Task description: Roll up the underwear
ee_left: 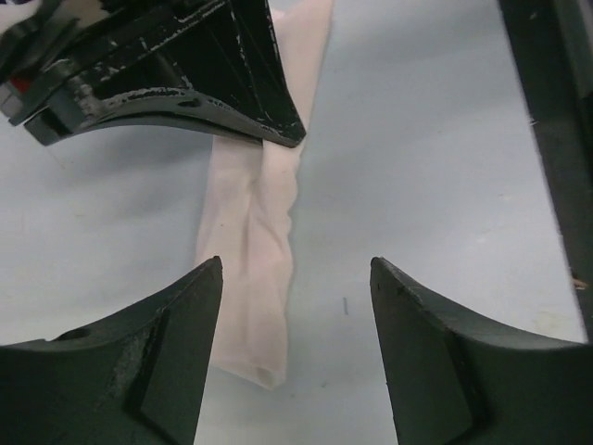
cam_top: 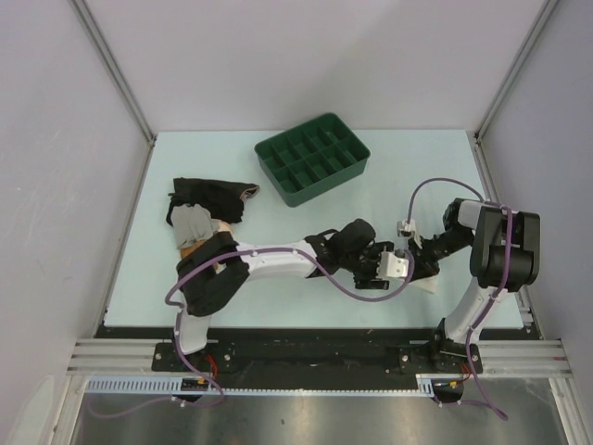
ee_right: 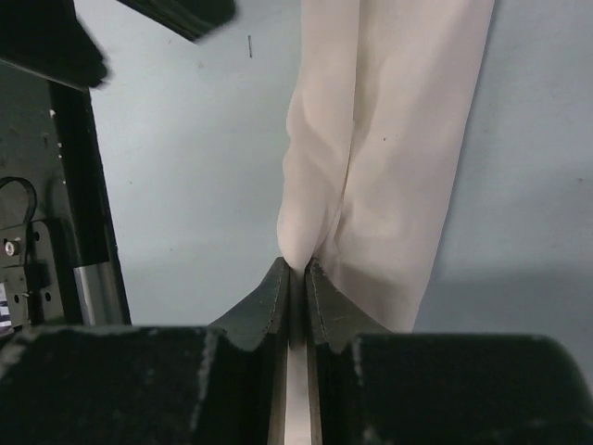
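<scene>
The underwear is a pale pink strip with a lengthwise fold. Its near end (ee_left: 246, 306) lies on the table in the left wrist view. My left gripper stands open there, one finger overlapping that end in view and part of the underwear and some bare table between the tips. My right gripper is shut on the folded edge of the underwear (ee_right: 398, 158), pinching it partway along. In the top view, the arms cover most of the strip; only the right end of the underwear (cam_top: 425, 284) shows, below the right gripper. The left gripper's dark fingers (ee_right: 190, 14) appear at upper left in the right wrist view.
A green divided box (cam_top: 313, 159) stands at the back. Dark, grey and brown clothes (cam_top: 208, 199) are piled at the left, partly under my left arm. The table's front centre (cam_top: 296, 311) is clear.
</scene>
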